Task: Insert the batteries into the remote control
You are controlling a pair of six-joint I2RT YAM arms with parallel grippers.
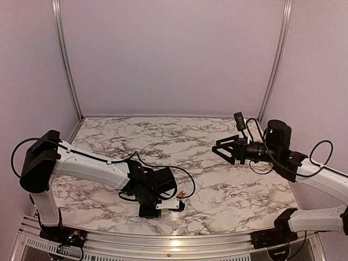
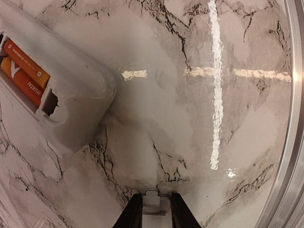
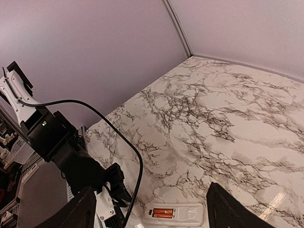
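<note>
The white remote lies on the marble table with its battery bay showing two orange batteries; it also shows in the right wrist view. My left gripper is low over the table, beside the remote, its fingertips around a small pale piece, likely the battery cover; whether it grips it is unclear. My right gripper hovers over the right side of the table, apart from the remote, with its fingers spread open.
Pale tape marks lie beside the remote. The back and middle of the marble table are clear. A metal rail runs along the front edge, close to my left gripper.
</note>
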